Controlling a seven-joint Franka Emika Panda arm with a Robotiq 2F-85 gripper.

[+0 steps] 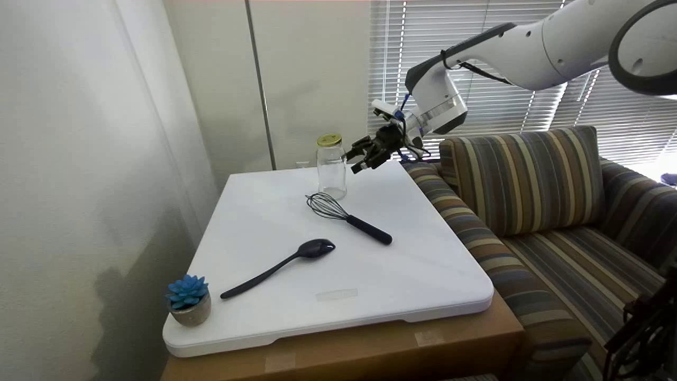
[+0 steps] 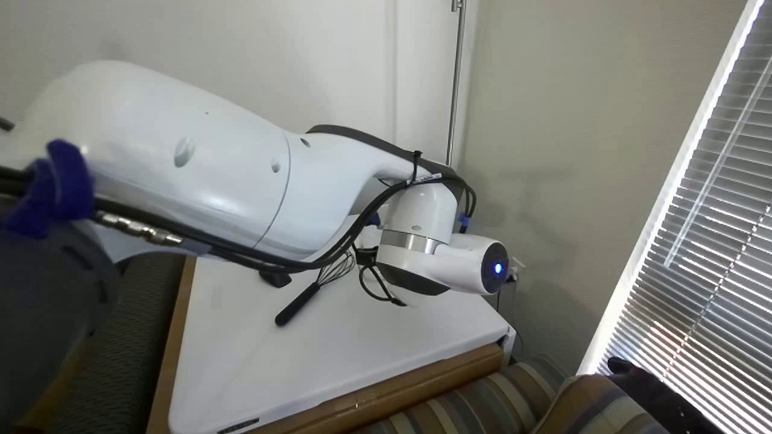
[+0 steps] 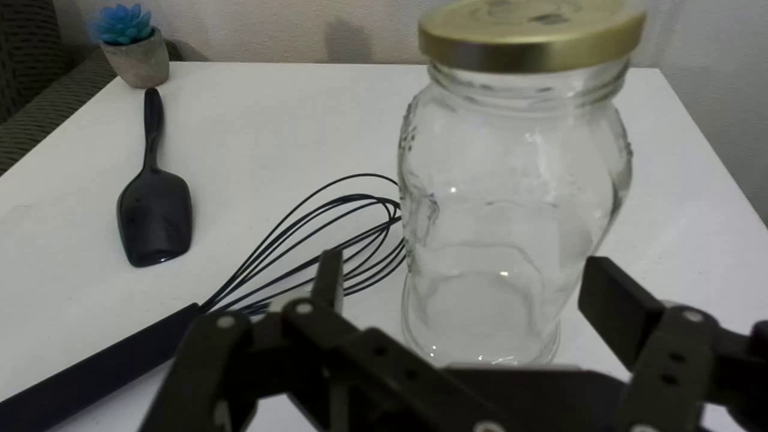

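Observation:
A clear glass jar with a gold lid stands upright at the table's back. My gripper is close by its right side in the first exterior view. Seen from the wrist, the gripper is open, its dark fingers spread wide, with the jar in line with the gap between them. Whether a finger touches the glass I cannot tell. A black whisk lies beside the jar, its wire loops reaching toward the jar's base. Farther off rests a black spoon. In the second exterior view the arm hides the jar and gripper.
A blue succulent in a grey pot sits at the near left corner of the white table. The table's near right area is clear. Along its right side stands a striped armchair; a wall borders the left.

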